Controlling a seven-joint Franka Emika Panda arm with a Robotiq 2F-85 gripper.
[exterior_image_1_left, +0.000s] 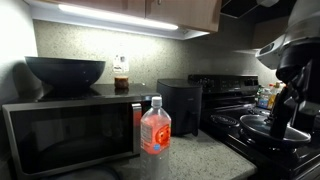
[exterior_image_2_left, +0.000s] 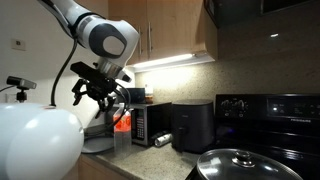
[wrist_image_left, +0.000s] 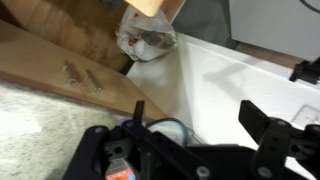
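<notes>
My gripper stands open in the wrist view, its two dark fingers wide apart and nothing held between them. A round teal-rimmed item (wrist_image_left: 170, 130) shows beyond the gap; I cannot tell what it is. In the first exterior view the gripper is at the right, in front of the stove, overlapping the lidded pan (exterior_image_1_left: 262, 128). A clear plastic bottle (exterior_image_1_left: 155, 130) with an orange-red label stands upright on the counter, well apart from the gripper. The second exterior view has the arm (exterior_image_2_left: 100, 42) at the left, raised near the bottle.
A microwave (exterior_image_1_left: 70, 140) carries a black bowl (exterior_image_1_left: 65, 72) and a small brown jar (exterior_image_1_left: 121, 82). Beside it is a black box-shaped appliance (exterior_image_1_left: 180, 105). Bare counter (exterior_image_1_left: 212, 158) lies in front of that appliance. Wall cabinets (exterior_image_2_left: 175, 35) hang overhead.
</notes>
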